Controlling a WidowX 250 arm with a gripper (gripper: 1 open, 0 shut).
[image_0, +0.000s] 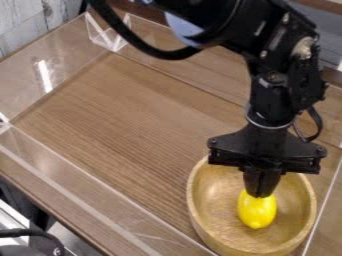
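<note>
My black gripper (261, 180) hangs over the back part of a round wooden bowl (214, 210) at the lower right, fingertips pointing down and shut, with nothing seen between them. A yellow egg-shaped object (257, 209) lies in the bowl just in front of and below the fingertips.
The wooden table (114, 120) is clear to the left of the bowl, bordered by transparent edging. A black cable lies at the lower left corner, and a clear plastic piece (107, 30) stands at the top left.
</note>
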